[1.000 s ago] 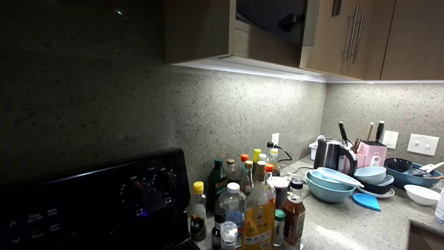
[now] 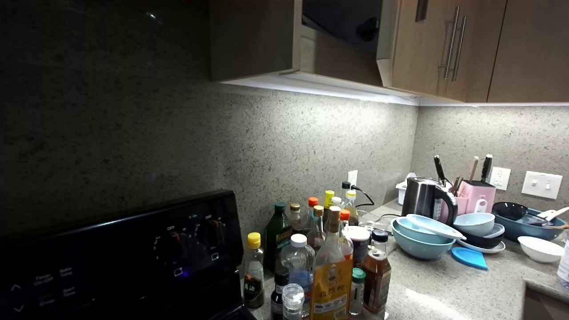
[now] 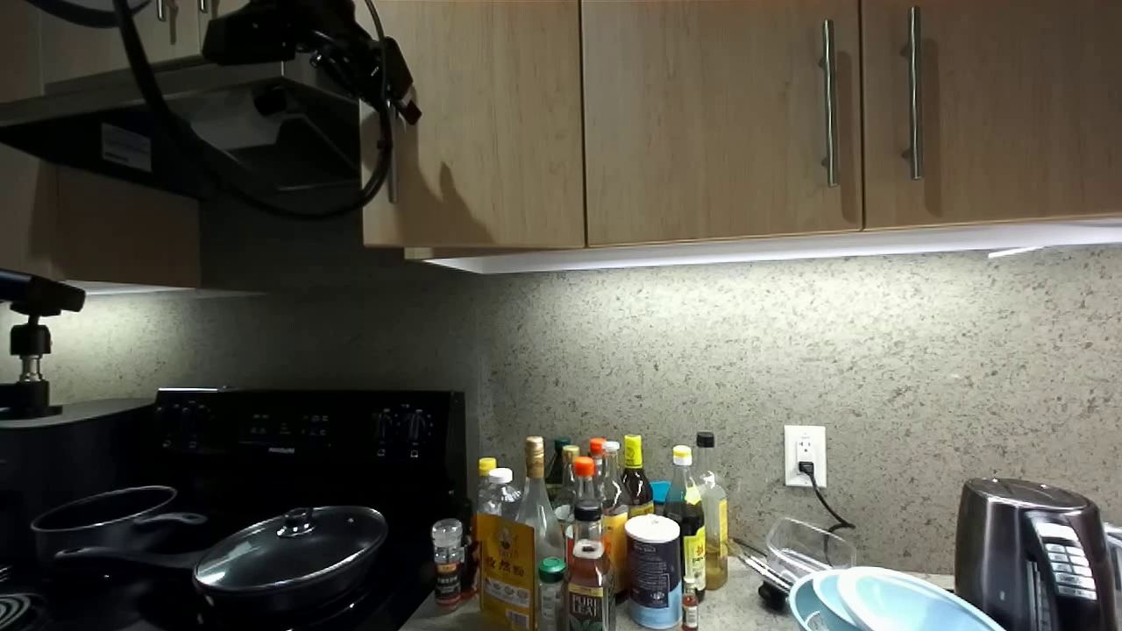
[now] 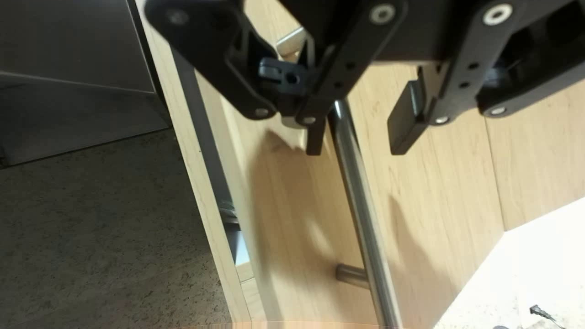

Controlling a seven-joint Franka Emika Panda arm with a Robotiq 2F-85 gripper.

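In the wrist view a light wooden cabinet door fills the middle, with a long metal bar handle running down it. My gripper is open, its two fingers apart and on either side of the bar. The bar lies nearer the left finger; whether it touches is unclear. A narrow gap shows between door and cabinet frame, so the door stands slightly ajar. In exterior view 2, the gripper is at the left door's handle, its fingers too small to read.
Beneath the cabinets, several bottles crowd the counter beside the black stove. A lidded pan sits on the stove. The range hood is close to the arm on the left. Bowls and a kettle stand farther right.
In exterior view 1 the cabinet door's near edge has shifted left and its lower corner now juts out from the cabinet. The bottles and bowls look unmoved.
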